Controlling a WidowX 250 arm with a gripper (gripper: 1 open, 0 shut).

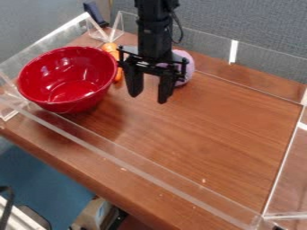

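Note:
My black gripper (150, 83) hangs over the wooden table, right of a large red bowl (67, 77). Its two fingers stand apart, with no object visible between them. An orange object (113, 56), looking like a carrot, lies by the bowl, partly hidden by it and the gripper. A pinkish-purple object (185, 67) sits behind the gripper on the right, partly covered by it.
Clear plastic walls edge the table (204, 144) on several sides. The middle and right of the surface are otherwise bare. A grey backdrop stands behind.

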